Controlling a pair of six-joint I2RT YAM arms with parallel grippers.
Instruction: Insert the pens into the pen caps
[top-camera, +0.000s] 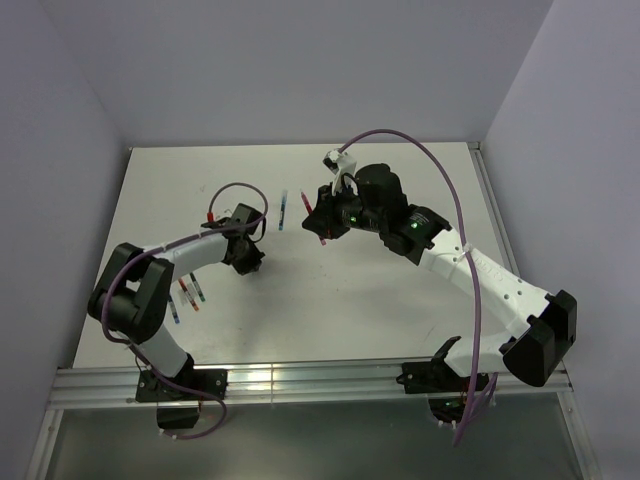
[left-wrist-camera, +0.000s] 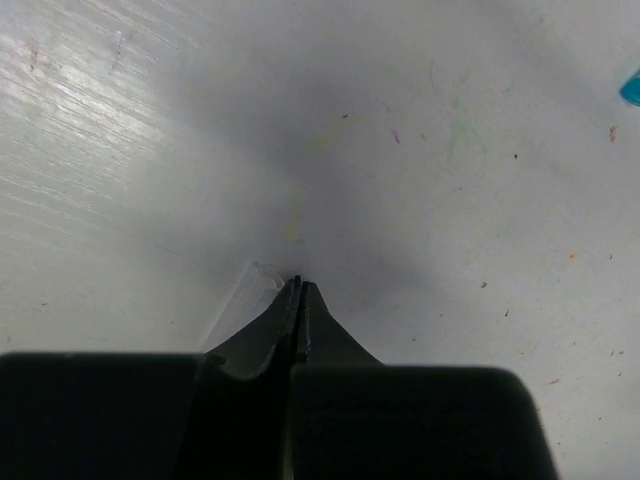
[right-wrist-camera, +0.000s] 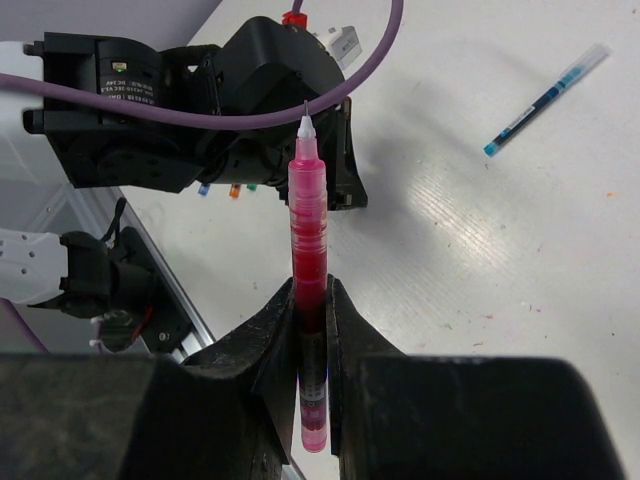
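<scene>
My right gripper (top-camera: 322, 222) is raised at centre, shut on a pink pen (right-wrist-camera: 308, 240) held upright in the right wrist view, tip at top. My left gripper (top-camera: 255, 264) is low over the left-middle of the table; in the left wrist view its fingertips (left-wrist-camera: 315, 320) look close together beside a clear cap (left-wrist-camera: 243, 296) lying on the surface, and whether they grip it is unclear. A blue pen (top-camera: 283, 210) lies behind, between the grippers, also in the right wrist view.
Several coloured pens (top-camera: 188, 295) lie at the table's left, partly behind the left arm. The table (top-camera: 300, 300) is clear at centre front and back left. Its front rail borders the near side.
</scene>
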